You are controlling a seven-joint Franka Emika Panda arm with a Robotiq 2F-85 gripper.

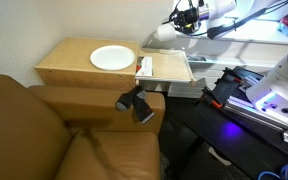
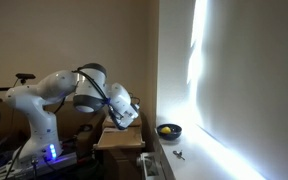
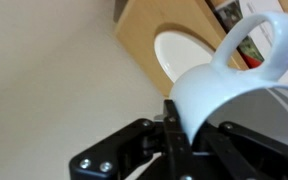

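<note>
A white mug hangs from my gripper near the back wall, above the right part of the wooden top. In the wrist view the mug fills the space ahead of my black fingers, its looped handle turned toward the upper right. The gripper is shut on the mug's wall; the exact contact is partly hidden by the mug. A white plate lies flat and empty on the wooden surface, left of the mug. Part of that plate shows beyond the mug in the wrist view.
A small white-and-red packet stands right of the plate, beside an open drawer. Dark grey objects rest on the brown couch's edge. A black bowl with something yellow sits on a ledge. Wooden surface left of the plate is clear.
</note>
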